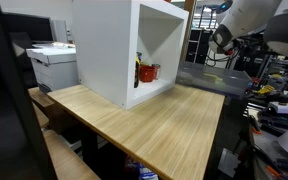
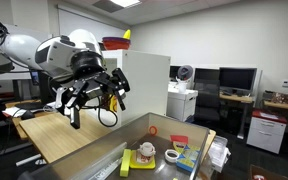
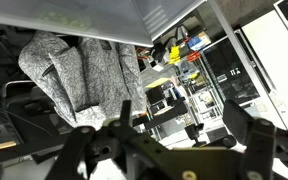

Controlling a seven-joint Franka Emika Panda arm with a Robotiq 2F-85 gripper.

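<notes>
In the wrist view my gripper stands open, its dark fingers at the bottom edge with nothing seen between them. Beyond them lies a grey cloth-like item [image 3: 79,75], beneath a pale panel [image 3: 124,12] across the top. The white and black arm [image 2: 79,58] fills the left of exterior view 2, above the wooden table and to the left of a grey bin [image 2: 162,122]. Inside the bin are a pale mug-like item [image 2: 146,149], a yellow item [image 2: 141,162], a red item [image 2: 179,140], a round white item and a blue-and-yellow box [image 2: 185,158].
A white open cabinet [image 1: 106,50] stands on the wooden table [image 1: 149,125], holding a red cup [image 1: 147,73] and a dark bottle. Coloured bowls [image 2: 115,43] rest on top of it. Much of the table is bare.
</notes>
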